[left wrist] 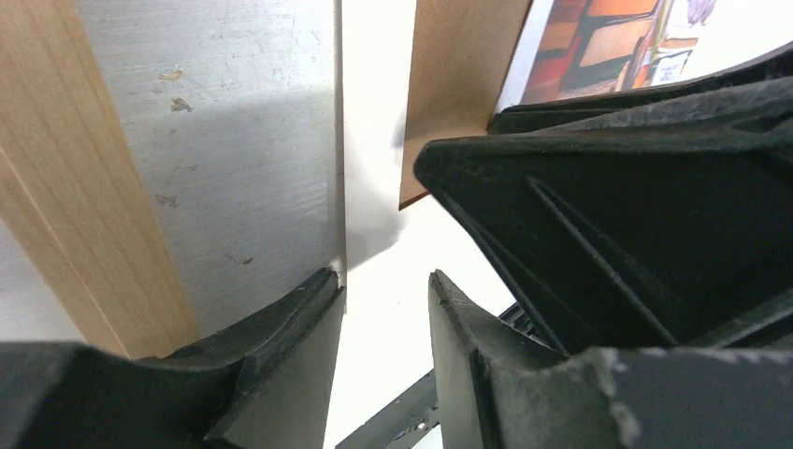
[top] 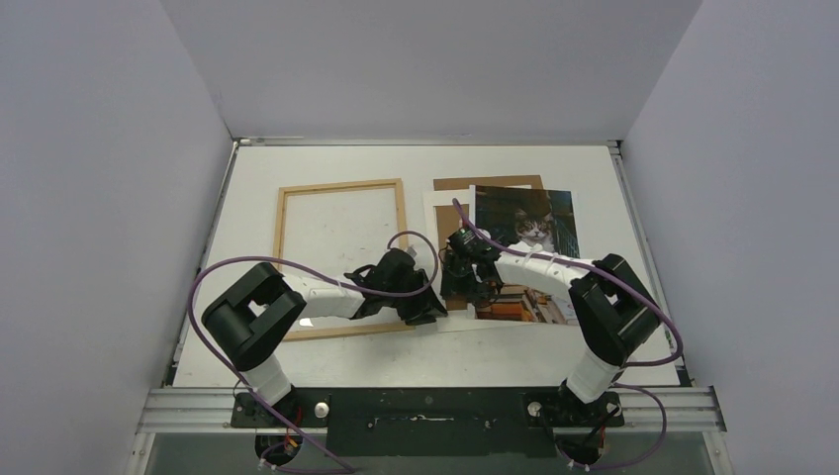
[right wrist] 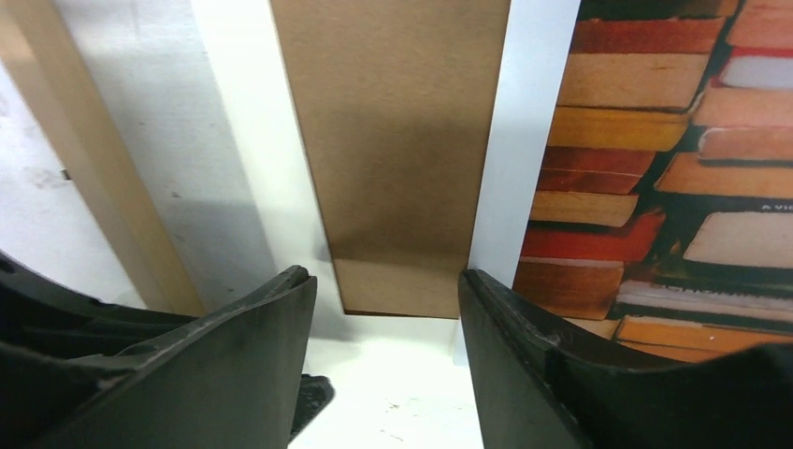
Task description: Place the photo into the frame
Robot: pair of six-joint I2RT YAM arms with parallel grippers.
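The wooden frame [top: 283, 228] lies flat on the left, its right bar [left wrist: 112, 224] under my left gripper's view. To its right lie a white mat [right wrist: 243, 140], a brown board [right wrist: 393, 159] and the photo [top: 524, 223] of a cat and books, stacked. My left gripper, part open with nothing visible between its fingers, is low beside the mat's lower end. My right gripper is part open over the board's lower end, one finger at the photo's white left edge. The right gripper's body fills the upper right of the left wrist view.
The two grippers are very close together at the centre. Bare white table [top: 435, 361] shows in front of the stack and at the back left. Grey walls stand on both sides.
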